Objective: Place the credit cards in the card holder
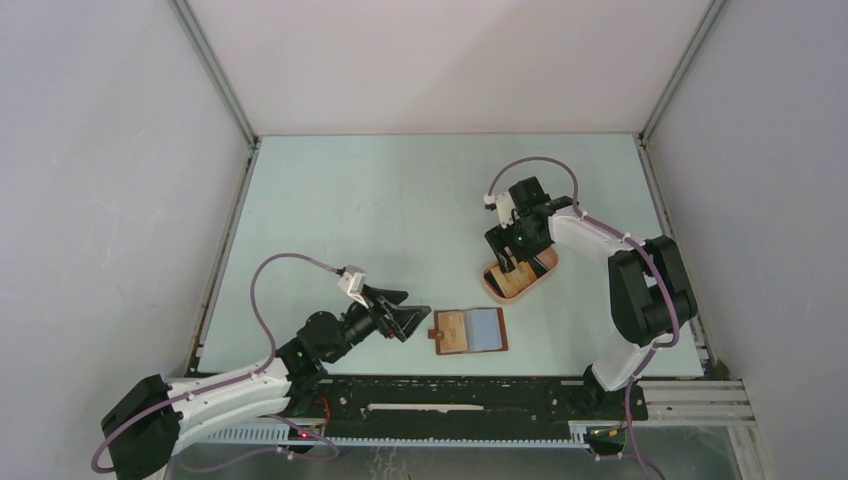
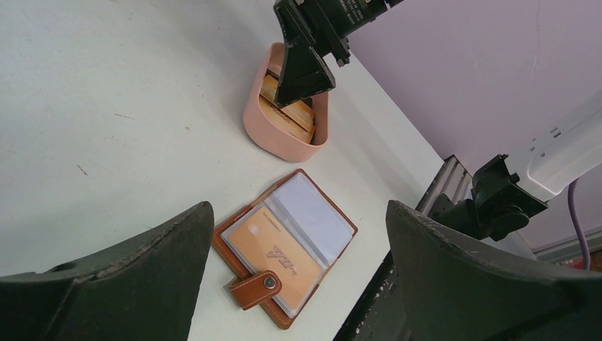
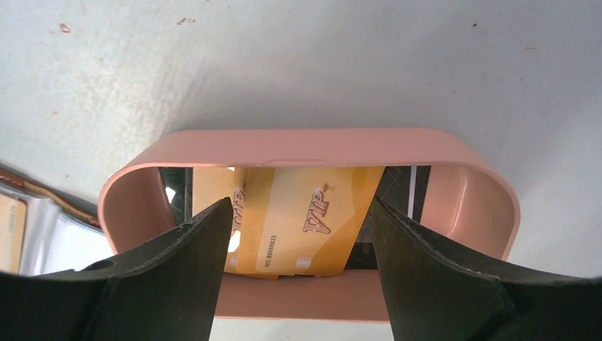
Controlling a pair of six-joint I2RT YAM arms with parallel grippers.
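Note:
The brown card holder (image 2: pixel 221 234) lies open on the table, its strap (image 2: pixel 255 289) toward my left gripper. A gold card (image 2: pixel 273 256) sits in one clear pocket; the other pocket (image 2: pixel 314 217) looks pale, with no gold card in it. Several cards, gold ones (image 3: pixel 305 220) and dark ones (image 3: pixel 402 192), lie in the pink box (image 3: pixel 305 145). My right gripper is over that box with its fingers apart on either side of the gold VIP card, not closed on it. My left gripper (image 1: pixel 416 304) stands open and empty, left of the holder.
The pink box stands behind and to the right of the holder, its raised walls around the cards. Free white table (image 1: pixel 350 190) spreads over the left and back. A dark rail (image 1: pixel 450 400) runs along the front edge.

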